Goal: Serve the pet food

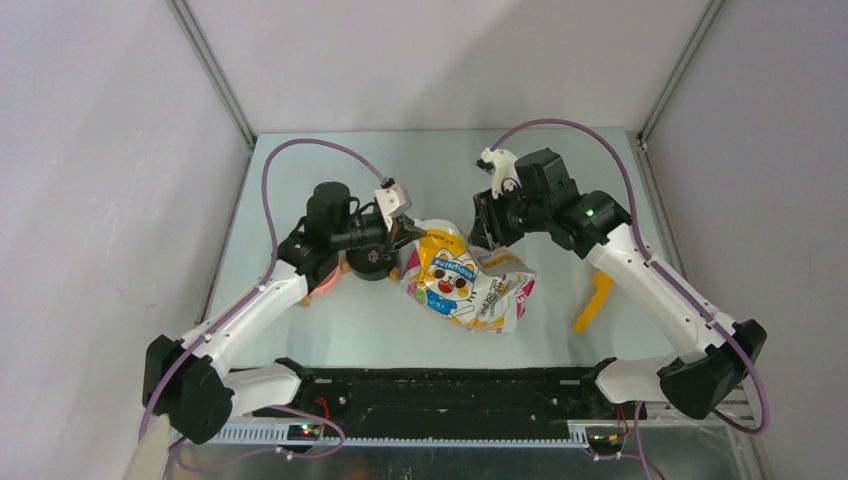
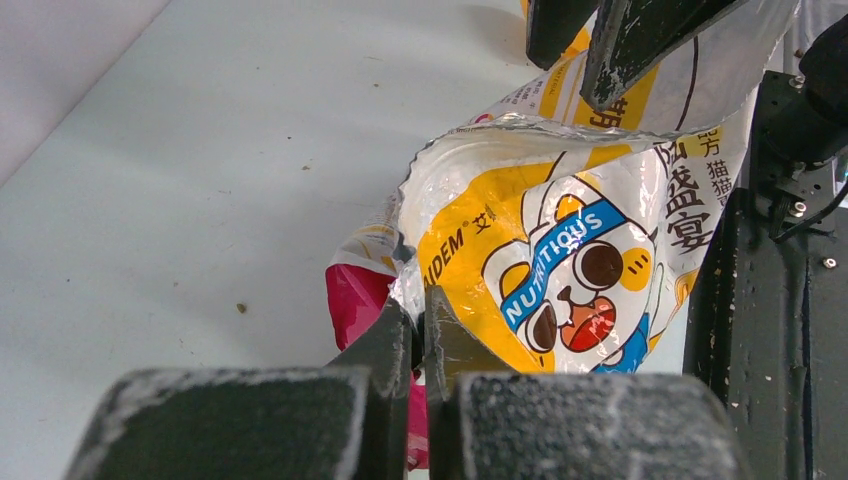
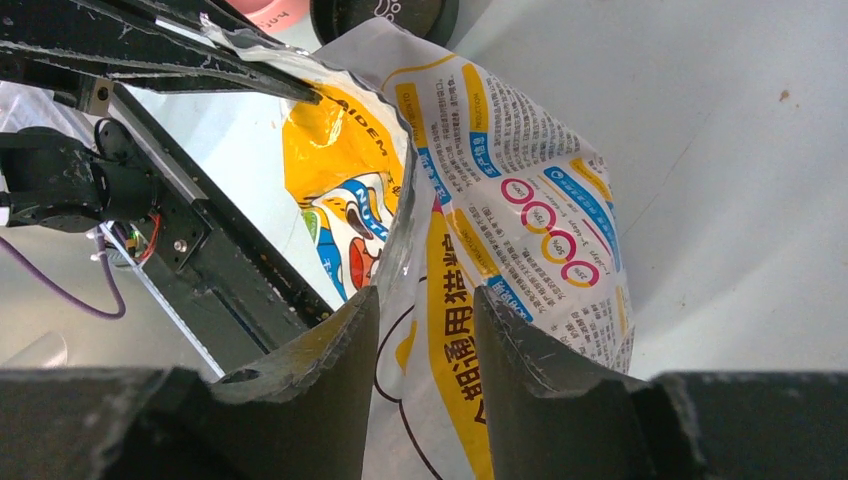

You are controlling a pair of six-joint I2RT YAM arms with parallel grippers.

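Note:
The crinkled, yellow-and-white pet food bag (image 1: 455, 285) stands at mid-table with its top edge gathering upward. My left gripper is shut on the thin rim of the bag at its left corner, as the left wrist view shows. Over the bag's right part hangs my right gripper, its fingers (image 3: 350, 335) spread apart and the bag's folded film visible below and between them. Partly behind the left arm are a black round bowl (image 1: 372, 264) and a pink bowl (image 1: 327, 285). What lies inside the bag is hidden.
A yellow tool (image 1: 594, 300) rests on the right side of the table, under the right arm. Free surface lies at the back and along the front left of the table (image 1: 350, 340). The two grippers are close together over the bag.

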